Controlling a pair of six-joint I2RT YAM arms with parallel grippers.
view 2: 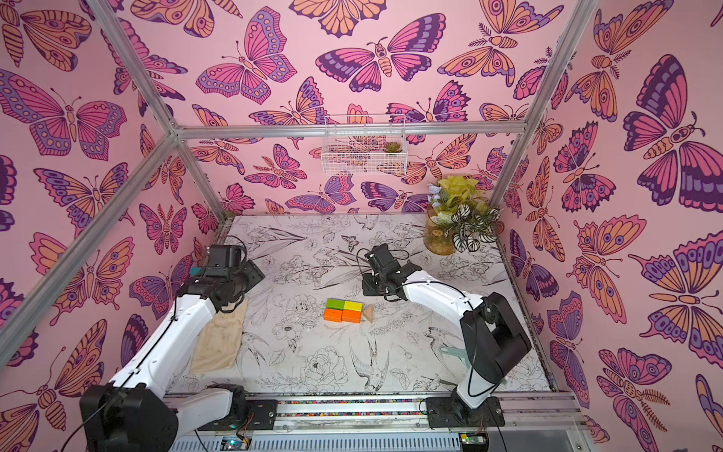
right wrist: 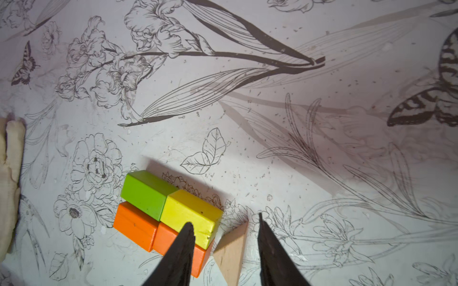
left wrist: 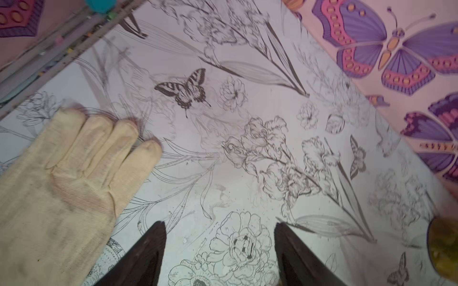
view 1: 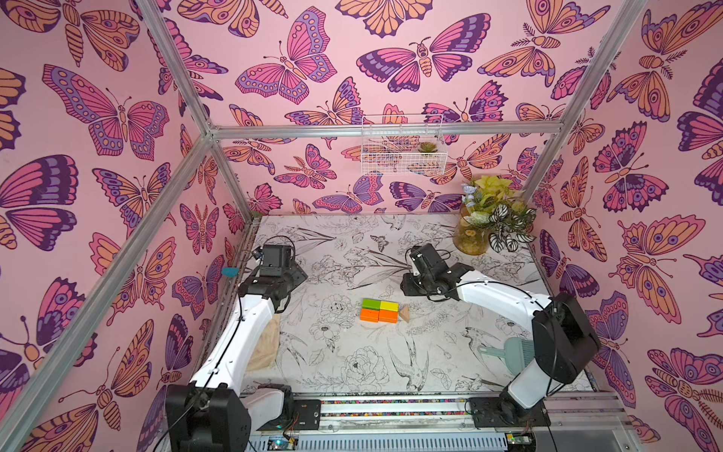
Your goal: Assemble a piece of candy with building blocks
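Note:
A green block [right wrist: 148,193] and a yellow block [right wrist: 190,212] form one row, with two orange blocks [right wrist: 136,224] in the row against it. A wooden triangle [right wrist: 231,252] stands at the right end of this cluster. My right gripper is open over the table; the triangle shows between its fingers in the right wrist view, apparently below them. Far from the blocks, my left gripper stands open and empty above the left side. A teal piece [view 1: 229,272] is at the table's left edge by the rail, partly cut off in the left wrist view.
Beneath my left arm lies a beige glove [left wrist: 62,190]. The vase of flowers [view 1: 470,237] occupies the back right corner. A grey-green dustpan or brush [view 1: 519,352] lies at the front right, partly behind the right arm. The back middle is bare.

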